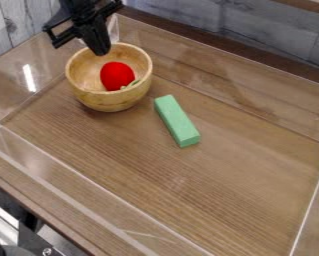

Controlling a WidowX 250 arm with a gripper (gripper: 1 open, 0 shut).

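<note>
My gripper (84, 36) is at the top left, angled over the back rim of a wooden bowl (95, 98); it looks shut, with nothing visible between its fingers. A red ball (116, 74) sits inside the bowl, below and right of the gripper. A green oblong block (177, 120) lies on the table right of the bowl.
The wooden table (229, 200) is clear across the right and front. A dark edge with cables shows at the lower left, and a grey edge runs along the top right.
</note>
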